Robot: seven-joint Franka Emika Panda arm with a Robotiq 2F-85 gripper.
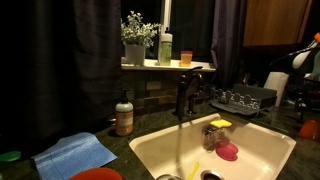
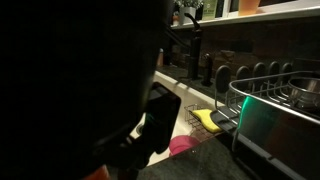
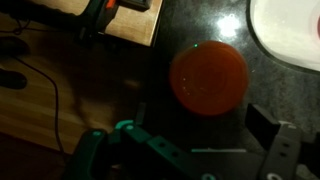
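Note:
In the wrist view, my gripper is open, its two fingers wide apart at the lower edge and nothing between them. Just beyond the fingertips lies a round orange-red dish or lid (image 3: 208,78) on the dark counter; the gap between them is hard to judge. Part of the arm (image 1: 304,60) shows at the right edge of exterior view 1, near an orange-red object (image 1: 310,130). A large dark shape, apparently the arm close to the camera, blocks the left half of exterior view 2.
The white sink (image 1: 165,150) holds a pink bowl (image 1: 227,152) and a yellow sponge (image 1: 220,123) on a caddy. Behind it stand the black faucet (image 1: 186,92) and a dish rack (image 1: 243,98). A soap bottle (image 1: 124,117) and blue cloth (image 1: 74,155) occupy the left counter.

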